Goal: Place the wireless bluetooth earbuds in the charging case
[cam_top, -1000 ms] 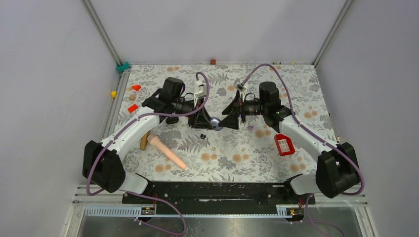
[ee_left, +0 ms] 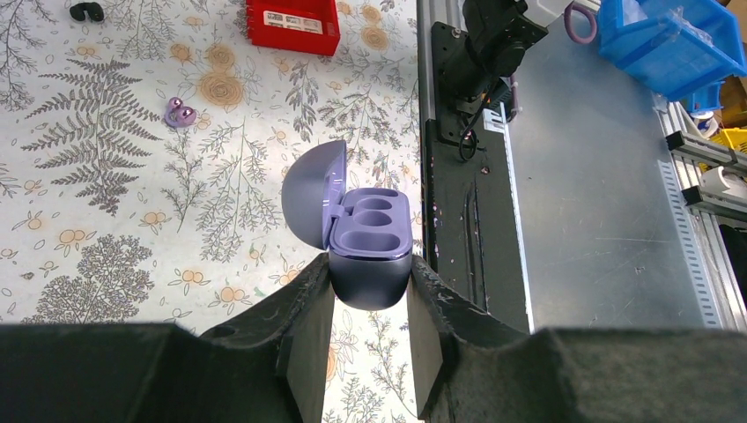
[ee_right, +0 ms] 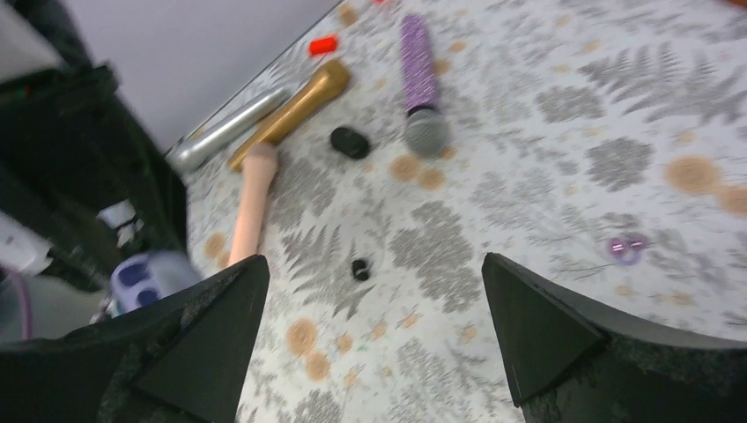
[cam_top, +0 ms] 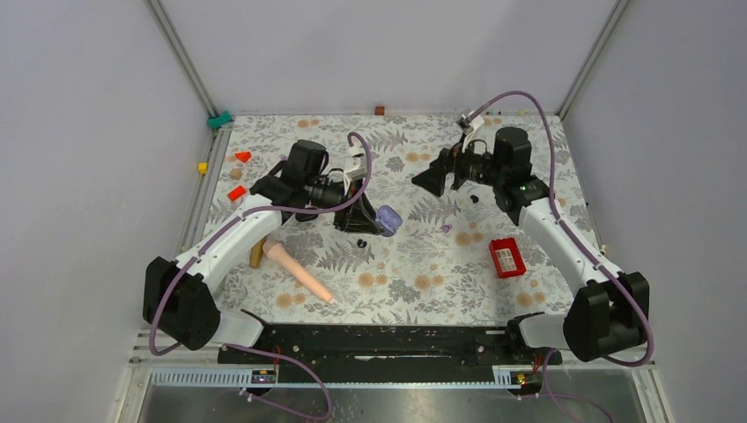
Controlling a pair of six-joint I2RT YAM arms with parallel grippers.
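Observation:
A purple charging case point(ee_left: 370, 231) is clamped between the fingertips of my left gripper, its lid raised and its recesses facing up with no earbud visible in them. In the top view that case point(cam_top: 388, 220) is held above the middle of the table. A pair of purple earbuds lies on the patterned cloth; in the right wrist view these earbuds point(ee_right: 626, 248) are small and off to the right. My right gripper point(cam_top: 442, 187) hangs open up and to the right of the case, nothing between its spread fingers.
Black earbud pairs lie at two spots, one pair point(cam_top: 362, 243) below the case and another point(cam_top: 475, 198) near the right gripper. A red box point(cam_top: 507, 258) sits on the right. The left side holds a skin-coloured stick point(cam_top: 299, 271) and other toys. Lower middle cloth is clear.
My right gripper has pulled away from the case, up and to the right. The case's lid, hard to make out earlier beside the right fingers, now stands open. The left arm has barely moved.

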